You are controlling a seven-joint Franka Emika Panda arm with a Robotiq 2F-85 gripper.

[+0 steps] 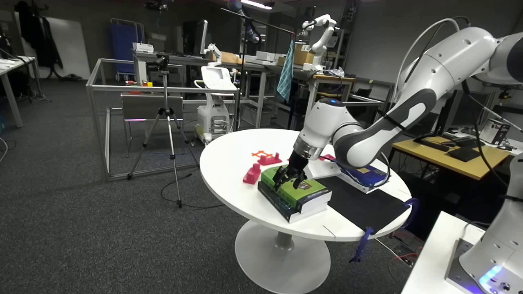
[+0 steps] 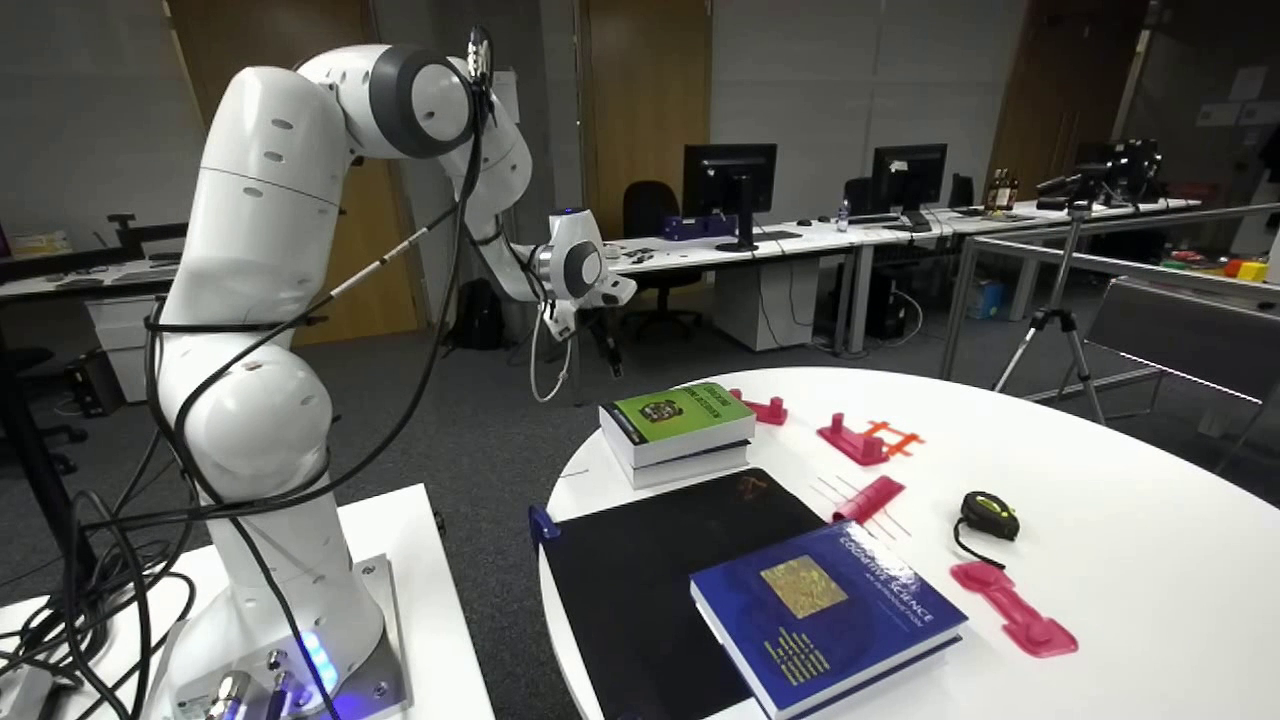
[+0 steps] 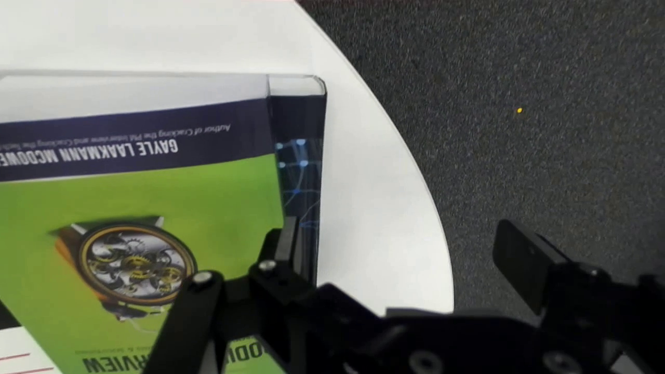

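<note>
A thick green book (image 1: 287,181) lies on top of a dark book (image 1: 275,198) near the table's edge. The same green book (image 2: 674,418) shows at the table's far-left side in the second exterior view. My gripper (image 1: 289,185) is over this stack, its fingers wide open and nothing between them. In the wrist view, one finger (image 3: 285,246) appears over the right edge of the green book (image 3: 224,205) and the dark book (image 3: 302,162). The other finger (image 3: 527,265) is out beyond the table's edge, with floor behind it. Contact with the books cannot be told.
A blue book (image 2: 828,612) lies on the black mat (image 2: 648,588). Beyond are pink plastic parts (image 2: 854,442), an orange lattice piece (image 2: 894,438) and a tape measure (image 2: 990,516). Bare white tabletop (image 2: 1116,528) spreads to the right of these.
</note>
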